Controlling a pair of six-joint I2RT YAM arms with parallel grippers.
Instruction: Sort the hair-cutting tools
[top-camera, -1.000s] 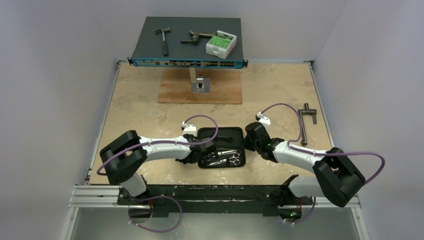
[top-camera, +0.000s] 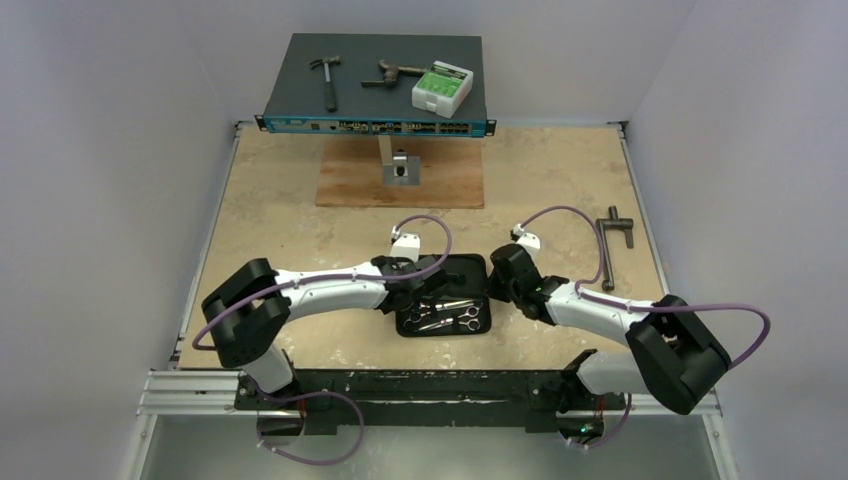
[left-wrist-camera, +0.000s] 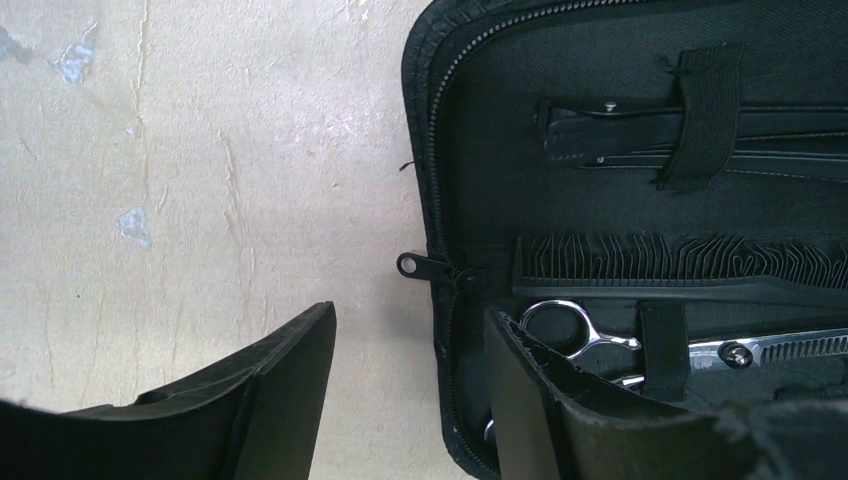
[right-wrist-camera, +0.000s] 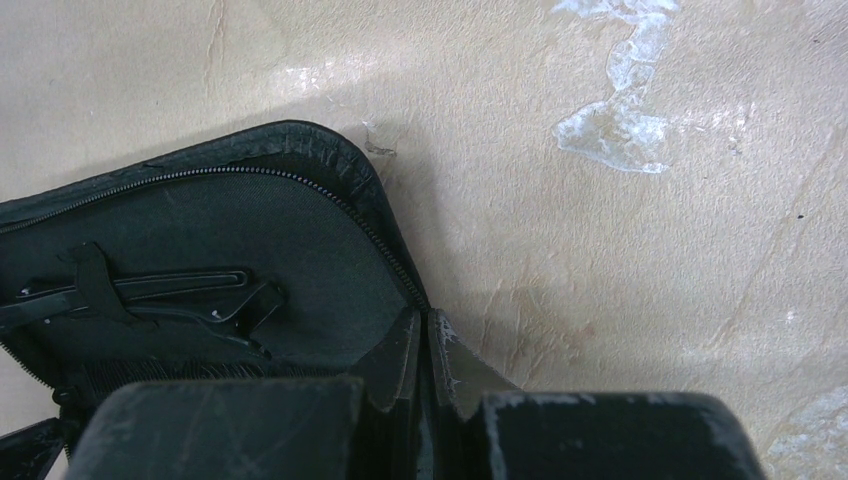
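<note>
A black zip case (top-camera: 467, 262) lies unfolded on the table between my arms. In its near half are silver scissors (top-camera: 466, 324); in the left wrist view, thinning scissors (left-wrist-camera: 735, 355) sit under an elastic loop below a comb (left-wrist-camera: 690, 270). A black razor-like tool (left-wrist-camera: 630, 135) is strapped into the far half. My left gripper stands open over the case's left edge, near the zip pull (left-wrist-camera: 420, 266), with nothing between its fingers. At the right edge my right gripper is shut, its tips against the zip rim; whether they pinch it is unclear.
A metal hammer-like tool (top-camera: 614, 228) lies on the far right of the table. On the raised rack unit (top-camera: 350, 90) at the back rest a claw hammer (top-camera: 328, 82), another tool (top-camera: 393, 73) and a white-green box (top-camera: 442, 88). Bare table surrounds the case.
The left arm has swung right and now covers more of the case's left part. Right arm and case look unmoved.
</note>
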